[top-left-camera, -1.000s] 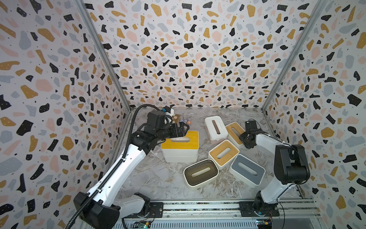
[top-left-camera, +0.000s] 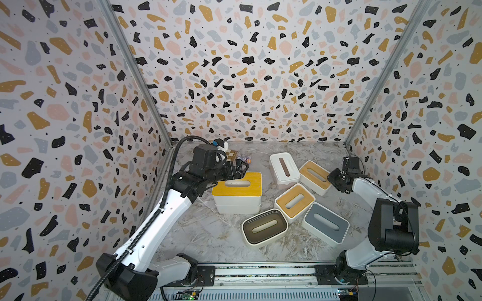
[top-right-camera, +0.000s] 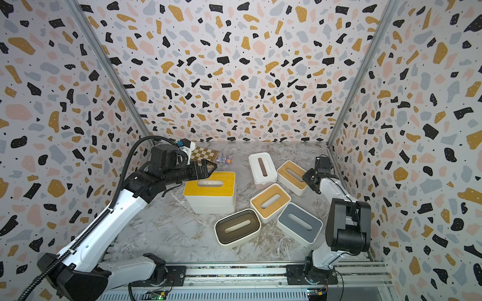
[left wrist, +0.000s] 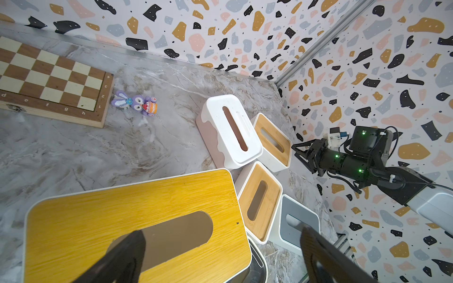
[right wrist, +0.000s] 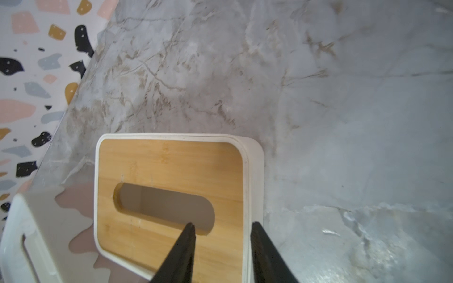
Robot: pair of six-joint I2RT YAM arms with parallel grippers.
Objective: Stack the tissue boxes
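Note:
My left gripper [top-left-camera: 235,169] hangs open above the large yellow-topped box [top-left-camera: 237,198] on a white base. To the right are the white-lidded box [top-left-camera: 284,165], a bamboo-topped box [top-left-camera: 311,169], a middle bamboo-topped box [top-left-camera: 286,193], a grey-blue-topped box [top-left-camera: 328,235] and a dark brown-topped box [top-left-camera: 251,225]. My right gripper is beside the back right bamboo-topped box, over its outer edge; its fingers stand apart with nothing visible between them but the box below.
A chessboard [left wrist: 52,77] and a small purple toy [left wrist: 134,101] lie at the back left. Bare marble [left wrist: 165,136] shows behind the yellow box; the right wall stands close to the right arm.
My right gripper has moved right, toward the wall, and the back right bamboo-topped box has shifted slightly right with it. The left arm is nearly still.

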